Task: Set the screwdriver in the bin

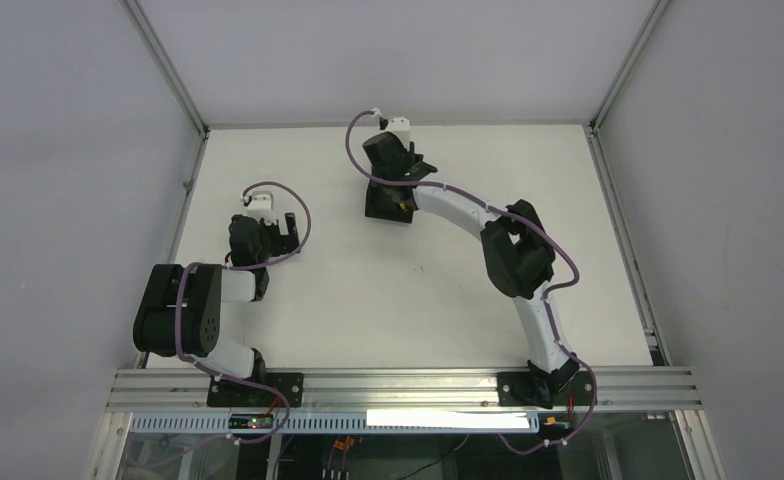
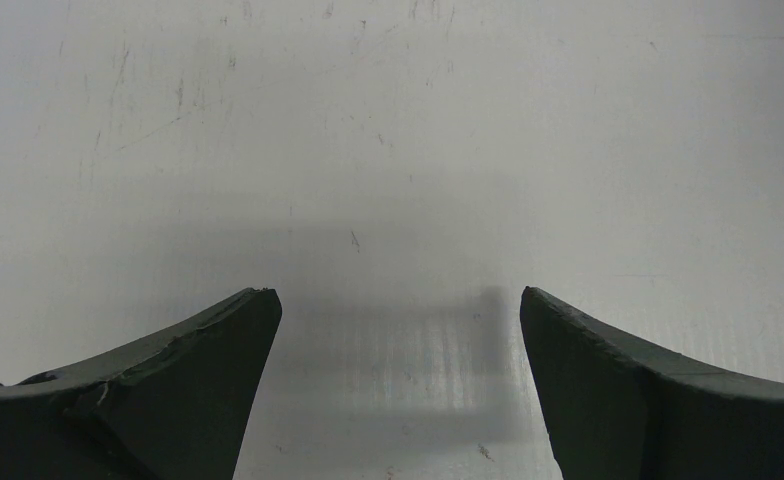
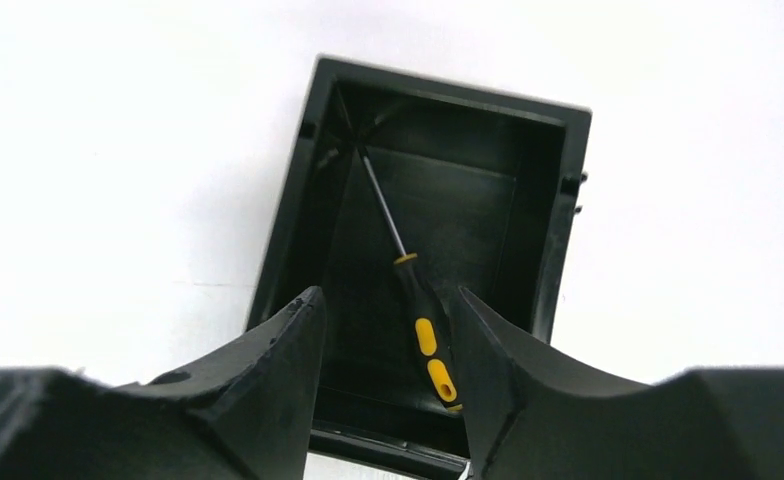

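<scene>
The screwdriver [image 3: 426,330], black handle with yellow marks and a steel shaft, lies diagonally inside the black bin [image 3: 558,240], its tip against the far-left corner. My right gripper is open above the bin, with nothing held between its fingers; from the top it covers much of the bin [image 1: 383,210]. My left gripper stands open over bare table at the left, nothing between its fingers.
The white table [image 1: 408,300] is clear in the middle and at the right. Walls and rails border it at the back and both sides. The left arm [image 1: 198,310] occupies the front left.
</scene>
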